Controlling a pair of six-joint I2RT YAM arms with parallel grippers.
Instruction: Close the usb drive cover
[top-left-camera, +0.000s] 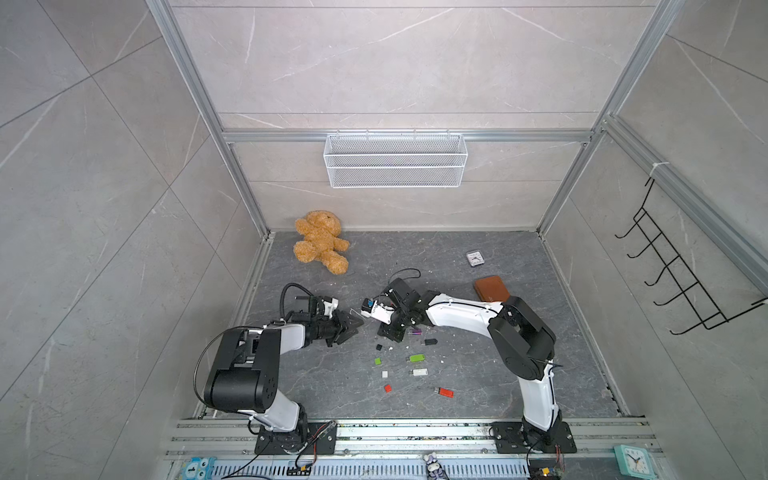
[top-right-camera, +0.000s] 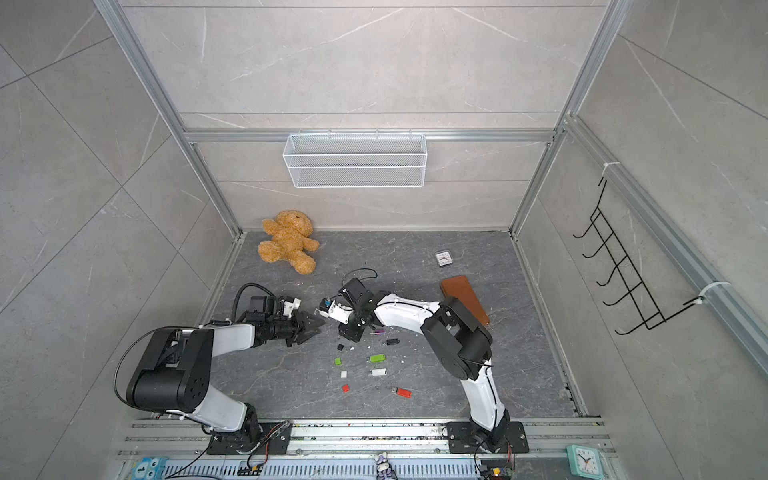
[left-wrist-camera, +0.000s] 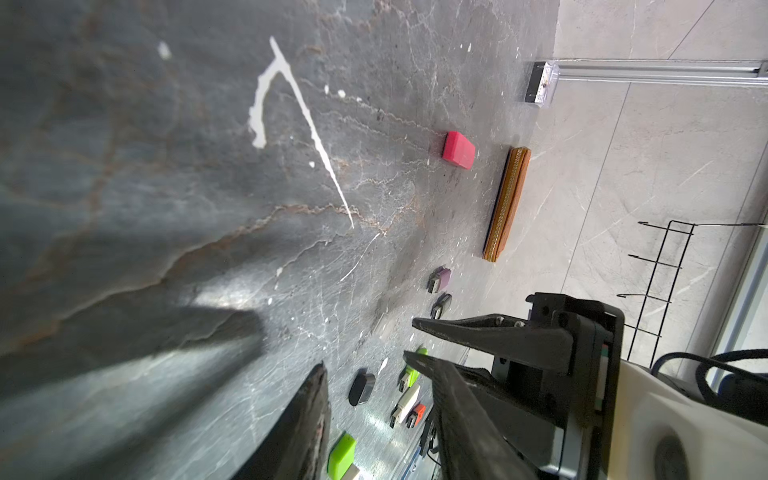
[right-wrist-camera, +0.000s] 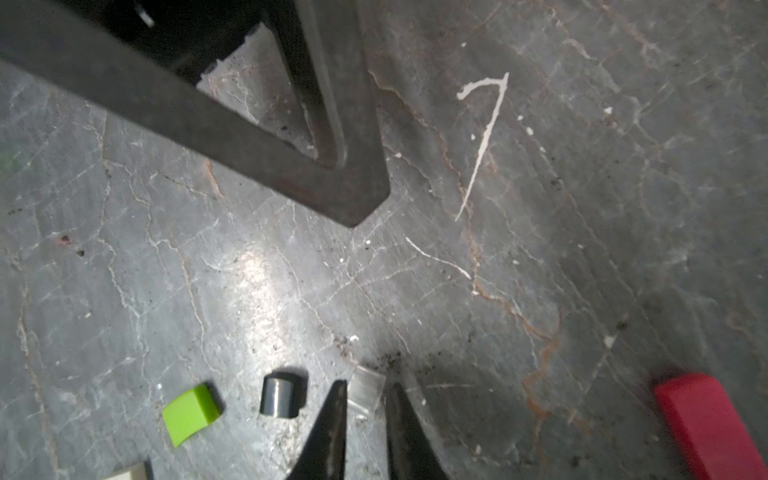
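My left gripper is open, with nothing between its fingers. Just beyond it, over the table, my right gripper also has its fingers parted and empty. A small clear or pale piece (right-wrist-camera: 366, 389) lies on the table beyond the right fingers. The loose caps form a column: black (top-left-camera: 379, 347), green (top-left-camera: 377, 361), white (top-left-camera: 385, 374) and red (top-left-camera: 388, 389). To their right lie the uncapped drives: purple (top-left-camera: 416, 333), black (top-left-camera: 430, 341), green (top-left-camera: 416, 358), white (top-left-camera: 419, 372) and red (top-left-camera: 445, 392).
A pink block (left-wrist-camera: 458, 149) lies near the right arm, hidden by it from above. Farther back are a brown wallet (top-left-camera: 490, 288), a small white clock (top-left-camera: 475, 258) and a teddy bear (top-left-camera: 321, 241). The front left of the table is clear.
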